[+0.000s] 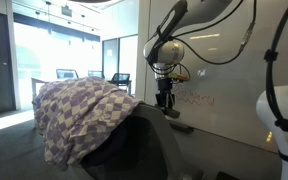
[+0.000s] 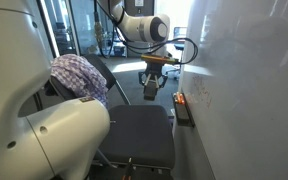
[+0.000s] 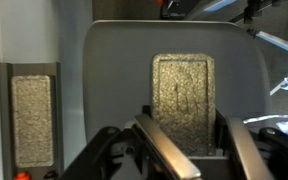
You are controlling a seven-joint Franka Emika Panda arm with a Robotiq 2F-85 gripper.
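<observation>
In the wrist view a whiteboard eraser (image 3: 182, 92) with a worn, speckled felt face is gripped at its lower end. My gripper is shut on it, one of the fingers (image 3: 162, 145) showing to its left. The held eraser (image 2: 150, 91) hangs below the arm, above the dark chair seat and left of the whiteboard (image 2: 229, 70). Seen from exterior view 1, my gripper (image 1: 165, 104) is in front of the whiteboard (image 1: 219, 60). Faint red marks (image 1: 196, 98) remain visible on the board to the right of it.
Along the board's bottom runs a ledge (image 1: 181, 127); a second felt-faced block (image 3: 32, 120) lies in it. Below is a dark chair seat (image 2: 139, 135). A checkered cloth (image 1: 82, 115) drapes over furniture at the left.
</observation>
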